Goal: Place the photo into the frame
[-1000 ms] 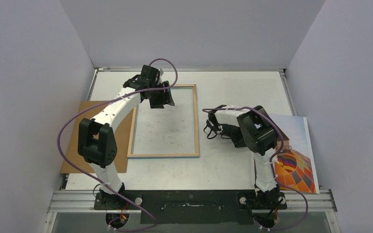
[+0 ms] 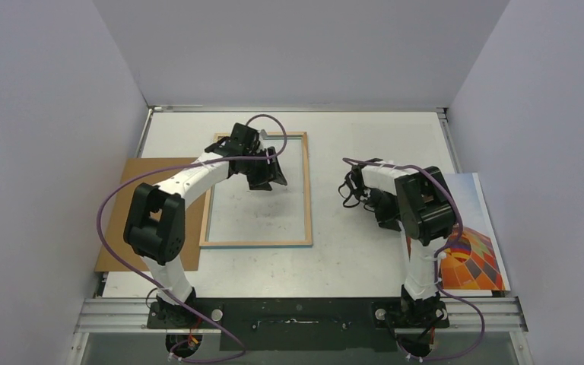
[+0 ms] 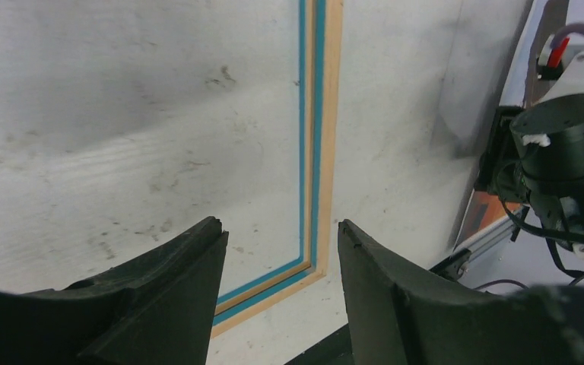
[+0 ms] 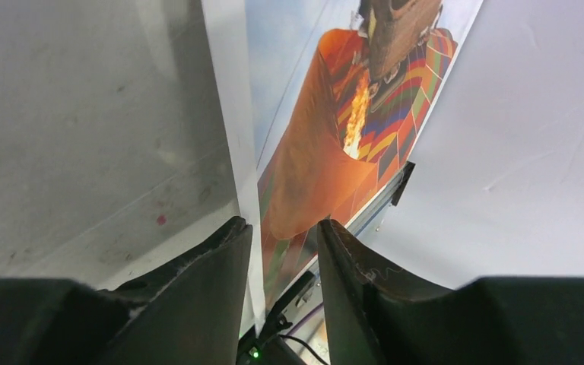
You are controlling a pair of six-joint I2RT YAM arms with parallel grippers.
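Note:
The photo (image 2: 469, 247), a hot-air balloon print with a white border, lies at the right side of the table, partly under my right arm. In the right wrist view, my right gripper stands part open at the photo's left edge; the white border (image 4: 236, 137) runs close by the left finger, between the two fingers. Whether it touches them I cannot tell. The wooden frame (image 2: 309, 190), with a teal inner edge, lies flat left of centre. Over its upper part hangs my left gripper (image 2: 277, 182), open with nothing between its fingers.
A brown backing board (image 2: 114, 255) lies at the left, partly beneath the frame's left side. White table surface (image 2: 353, 262) is clear between frame and right arm. Grey walls bound both sides.
My left gripper has come down the table, farther over the frame. The right gripper has moved right, and the photo has shifted slightly right and away from the front edge, turning a little.

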